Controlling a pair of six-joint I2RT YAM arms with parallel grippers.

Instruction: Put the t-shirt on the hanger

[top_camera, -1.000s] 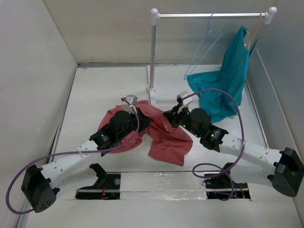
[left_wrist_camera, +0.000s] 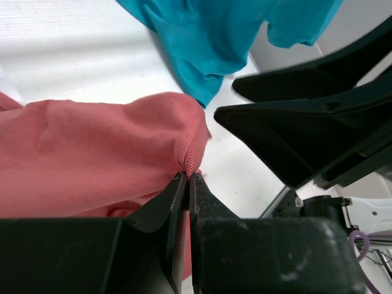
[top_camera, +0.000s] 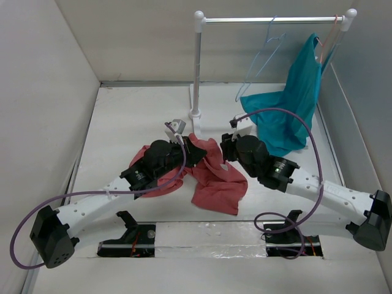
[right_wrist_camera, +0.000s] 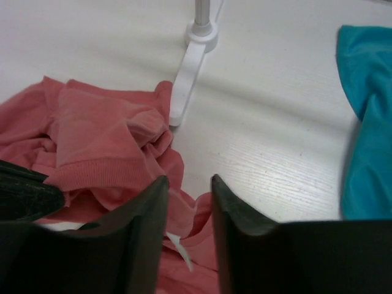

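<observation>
The red t shirt lies crumpled on the white floor below the rack, partly lifted by my left gripper, which is shut on a bunched edge of it. My right gripper is close to the right of the left one, above the cloth; its fingers are blurred and stand apart, with red cloth seen beyond them. A light blue hanger hangs from the rail behind both grippers.
A teal garment hangs at the right end of the rack and spreads onto the floor. The rack's post and foot stand behind the shirt. Free floor lies at the left back.
My left gripper has moved slightly right with the cloth. My right gripper has moved right and up, away from the left one.
</observation>
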